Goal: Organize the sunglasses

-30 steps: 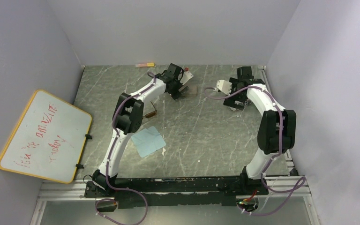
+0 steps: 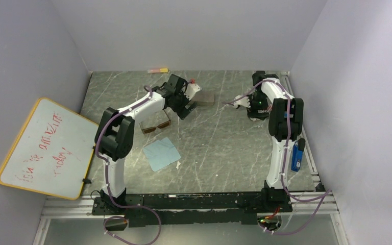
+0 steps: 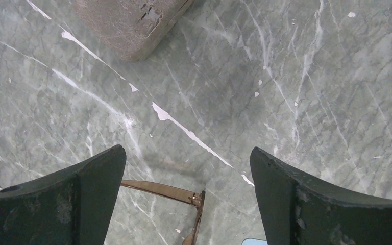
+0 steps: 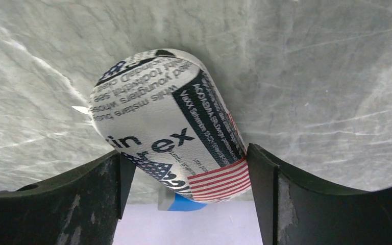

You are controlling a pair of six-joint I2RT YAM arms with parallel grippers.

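Note:
Brown sunglasses [image 2: 156,128] lie unfolded on the table left of centre; part of them [image 3: 173,192] shows between my open left gripper's fingers [image 3: 189,163] in the left wrist view, below the gripper. A grey-brown case [image 2: 204,100] lies beside that gripper toward the back. A light blue cloth [image 2: 161,153] lies nearer the front. My right gripper is around a newspaper-print cylindrical object [image 4: 168,122] at the table's right; whether its fingers grip it is unclear.
A whiteboard [image 2: 48,148] leans at the left. A blue object [image 2: 297,153] lies at the right edge, a pink-yellow item [image 2: 157,70] at the back edge. The middle and front of the table are clear except for the light blue cloth.
My left gripper has moved left and toward the front, away from over the grey case. My right arm has shifted left, its gripper coming over the printed object.

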